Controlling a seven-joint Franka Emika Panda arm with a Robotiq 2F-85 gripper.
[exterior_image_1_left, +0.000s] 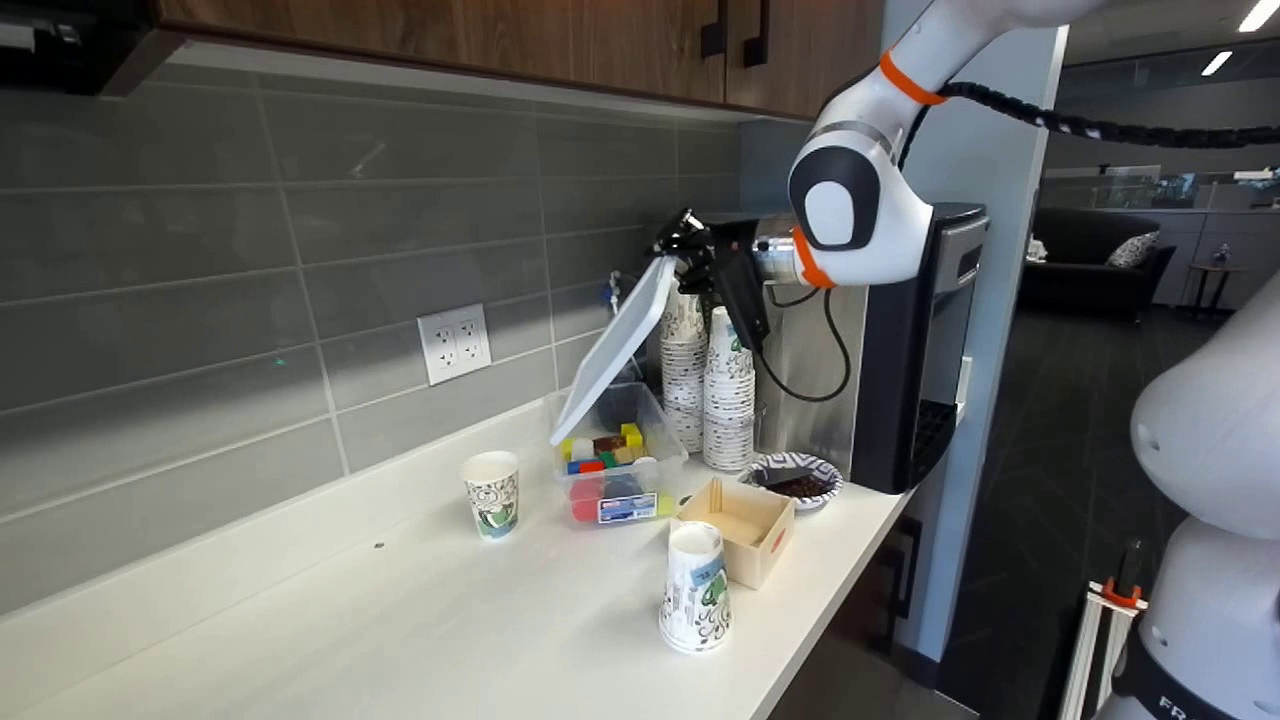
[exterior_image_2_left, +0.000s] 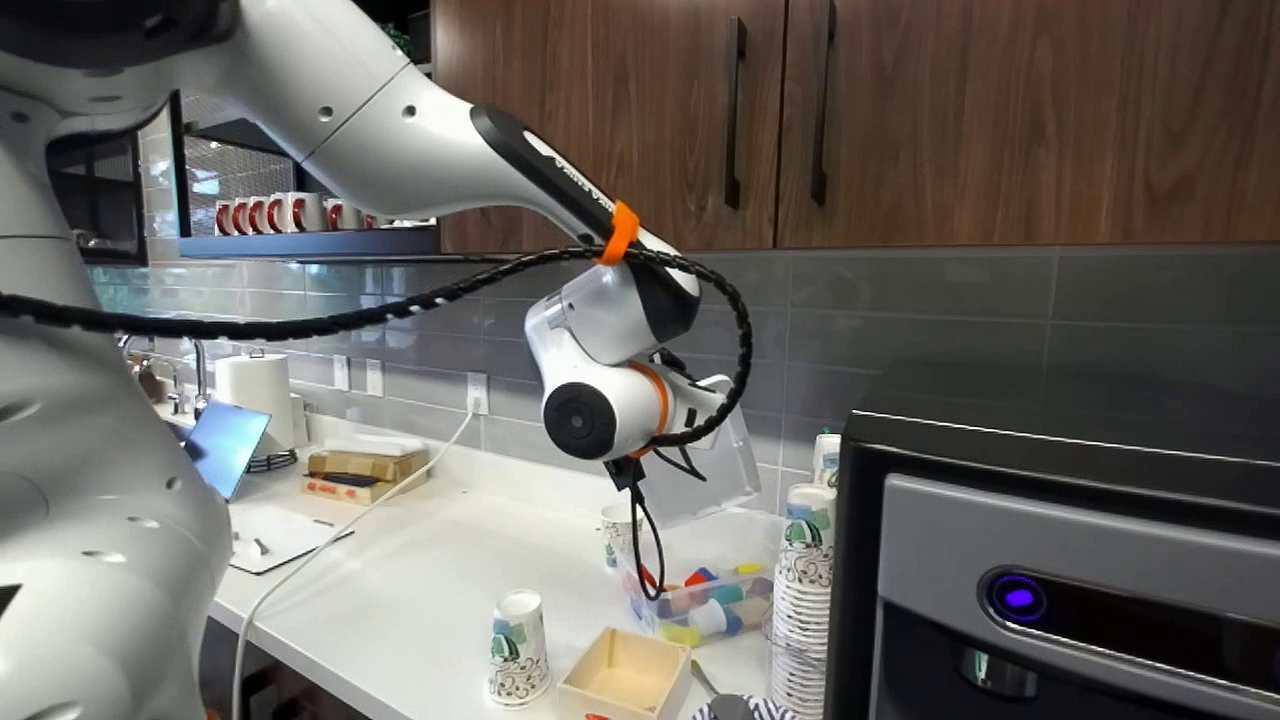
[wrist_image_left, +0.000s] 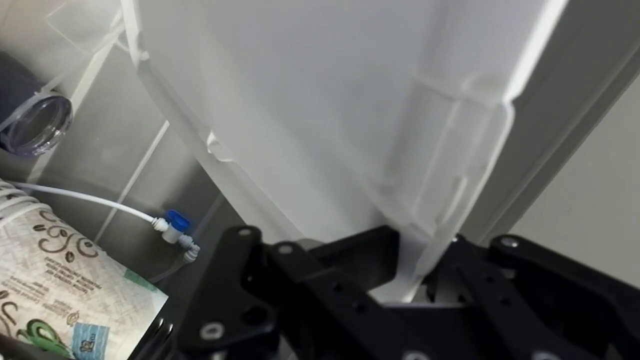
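Observation:
My gripper is shut on the edge of a translucent white lid (wrist_image_left: 324, 120), which slants down and away from its fingers. In exterior view 1 the lid (exterior_image_1_left: 618, 342) is tilted steeply, its lower end over the left part of a clear plastic bin (exterior_image_1_left: 666, 450). Whether lid and bin touch I cannot tell. Colored blocks (exterior_image_1_left: 612, 448) and other small items lie inside the bin. Exterior view 2 shows the lid (exterior_image_2_left: 714, 474) partly behind my wrist, above the bin (exterior_image_2_left: 762, 588).
Tall paper cup stacks (exterior_image_1_left: 728, 396) stand right behind the bin, beside a dark machine (exterior_image_1_left: 918, 348). A wooden box (exterior_image_1_left: 746, 528), a patterned bowl (exterior_image_1_left: 813, 468), a single cup (exterior_image_1_left: 492, 494) and upside-down cups (exterior_image_1_left: 695, 594) surround it. The counter's left side (exterior_image_1_left: 312, 624) is clear.

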